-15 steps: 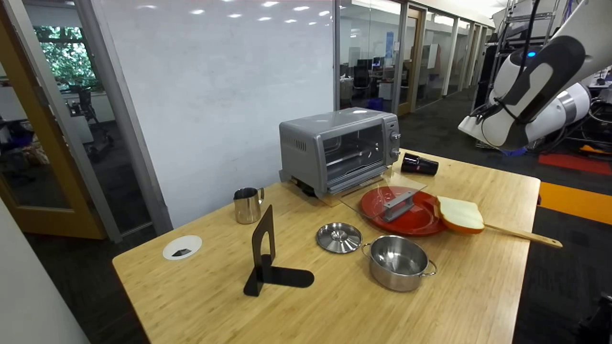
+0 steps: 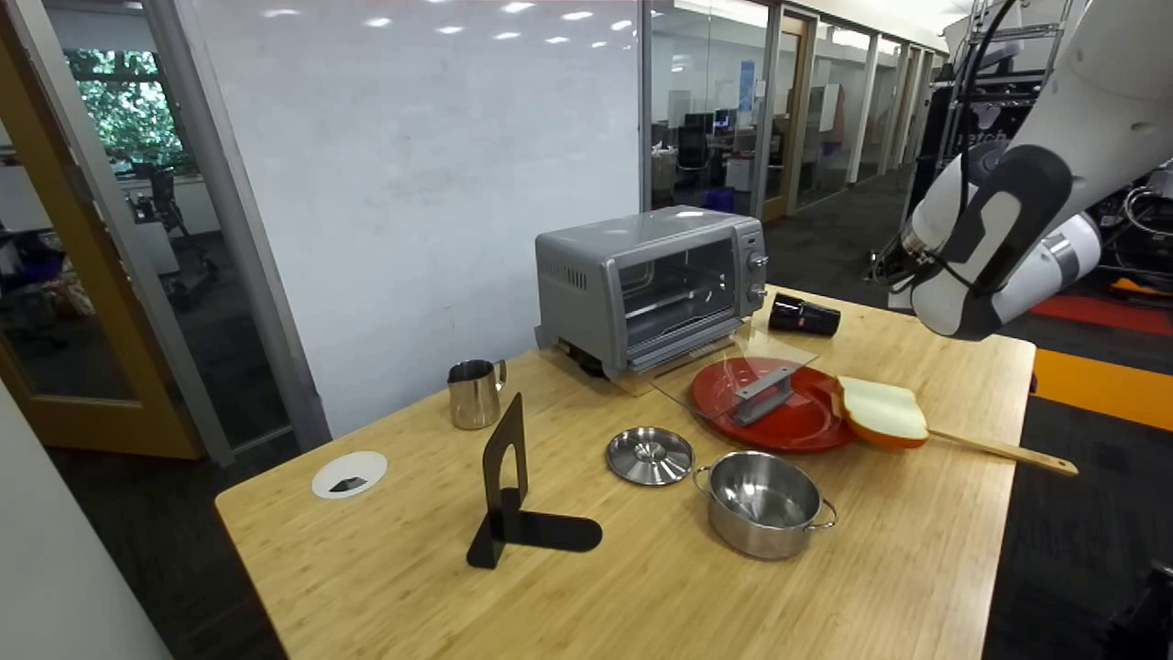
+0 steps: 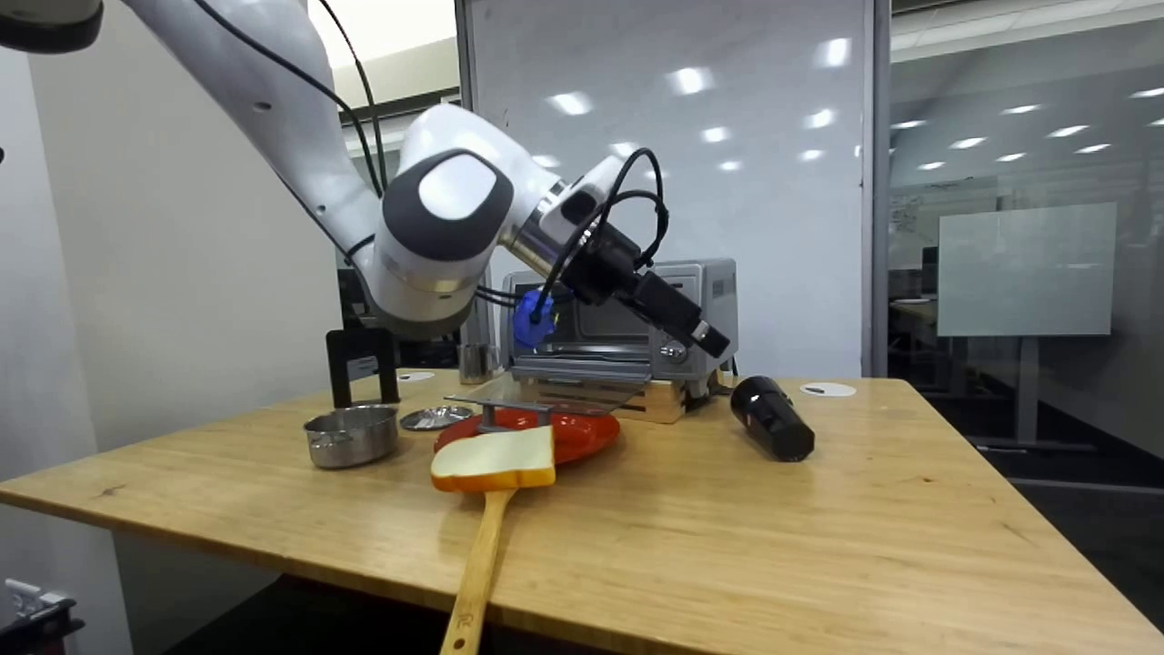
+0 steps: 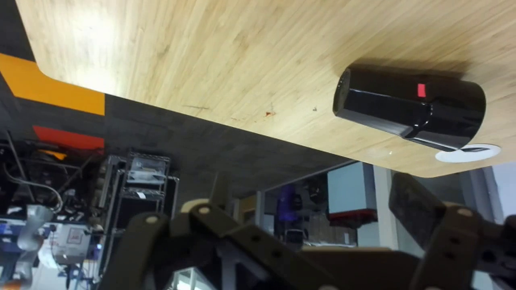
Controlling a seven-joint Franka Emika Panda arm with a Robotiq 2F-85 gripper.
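Observation:
My gripper stands open in the wrist view, its two dark fingers wide apart with nothing between them. Exterior view 2 has the gripper (image 3: pixel 709 337) above the table, in front of the toaster oven's right end and up to the left of a black cup (image 3: pixel 772 418). That cup (image 4: pixel 411 108) lies on its side, well clear of the fingers; a small red mark shows on it. Toast (image 2: pixel 882 412) rests on a wooden spatula (image 2: pixel 1006 449) by a red plate (image 2: pixel 808 423). In exterior view 1 the arm hides the gripper's fingers.
A grey toaster oven (image 2: pixel 660 286) stands against the whiteboard, its glass door lowered over the plate. A steel pot (image 2: pixel 761 506), its lid (image 2: pixel 650 456), a steel pitcher (image 2: pixel 474 396) and a black bookend (image 2: pixel 508 495) occupy the other side. Bare tabletop (image 3: pixel 851 535) surrounds the cup.
In exterior view 1 the arm has come lower and a little left, nearer the table's far right corner. The things on the table have stayed where they were.

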